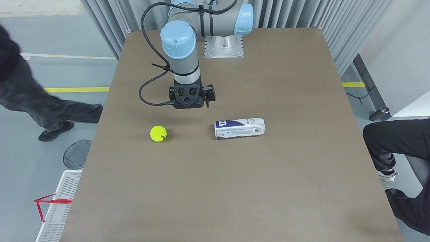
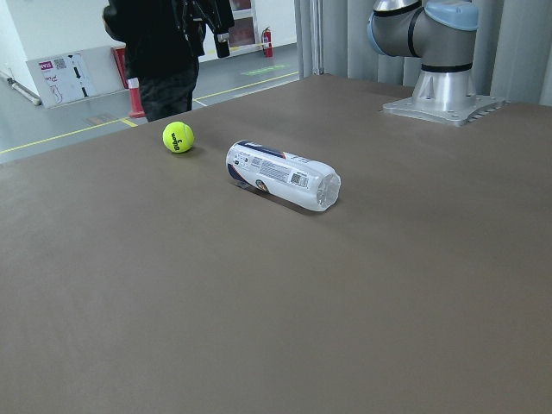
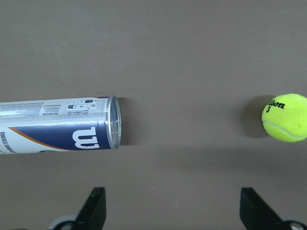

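A yellow tennis ball [image 1: 158, 133] [image 2: 178, 137] [image 3: 285, 118] rests on the brown table, and a white-and-blue tube can [image 1: 239, 128] [image 2: 282, 175] [image 3: 53, 125] lies on its side to the right of it in the front view. My black gripper [image 1: 191, 99] hangs above the table behind both, its two fingers wide apart with nothing between them. In the wrist view the can's open-looking rim faces the ball, with bare table between them.
The table [image 1: 225, 185] is otherwise clear. The arm's base [image 1: 223, 51] sits at the back edge. People stand beyond the left and right edges; a white basket [image 1: 58, 209] is on the floor at lower left.
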